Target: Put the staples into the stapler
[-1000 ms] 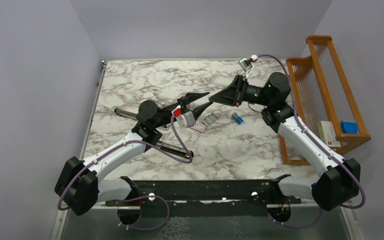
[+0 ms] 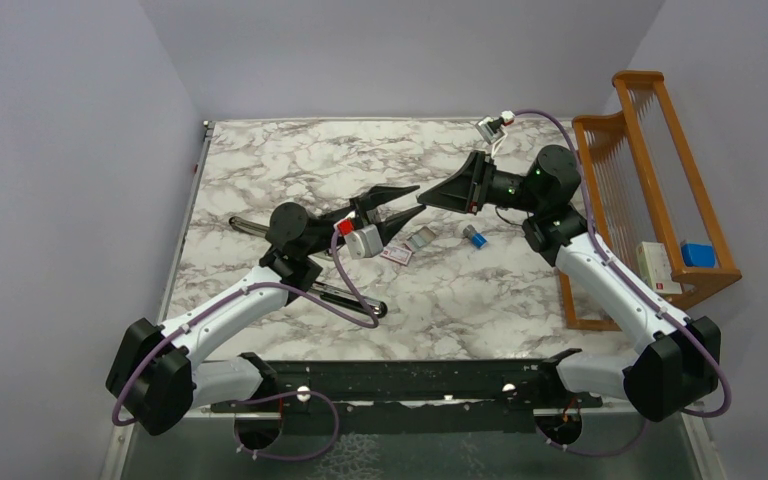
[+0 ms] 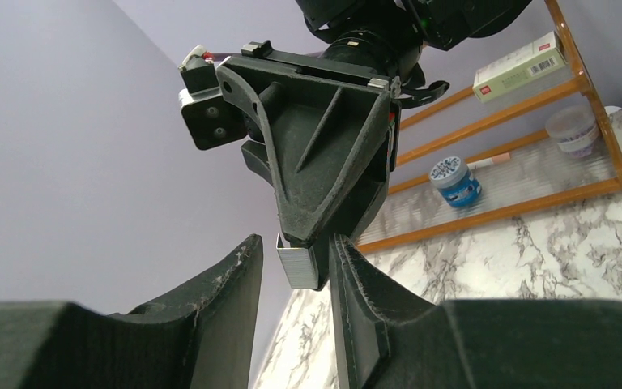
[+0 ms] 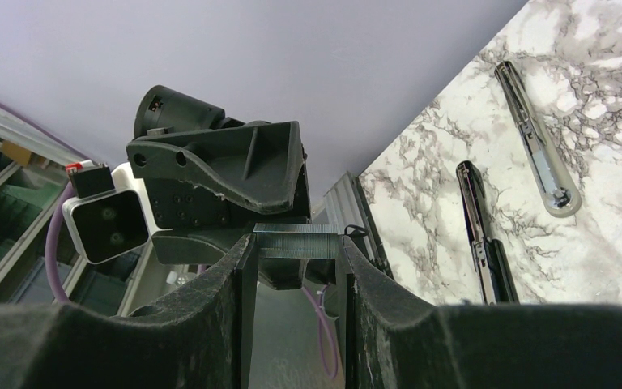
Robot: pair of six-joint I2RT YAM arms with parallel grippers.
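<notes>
A silvery block of staples (image 4: 298, 241) is gripped between the fingertips of my right gripper (image 2: 423, 199). My left gripper is part open, its fingertips on either side of the block's protruding end (image 3: 299, 267); gaps show on both sides, and how deep the block sits between them is hard to judge. The two grippers face each other above the table. Below, in the right wrist view, lie two long stapler pieces, one grey-edged (image 4: 538, 144) and one black (image 4: 483, 235). The left arm partly covers them in the top view.
Near the table's middle lie a small flat red-and-white box (image 2: 397, 254) and a small open carton (image 2: 421, 238). A blue jar (image 2: 475, 237) is to their right. A wooden rack (image 2: 650, 170) stands along the right side. The front right marble is clear.
My left gripper's body and forearm have shifted slightly left, with its fingertips staying near the right gripper's tips. The right arm looks still.
</notes>
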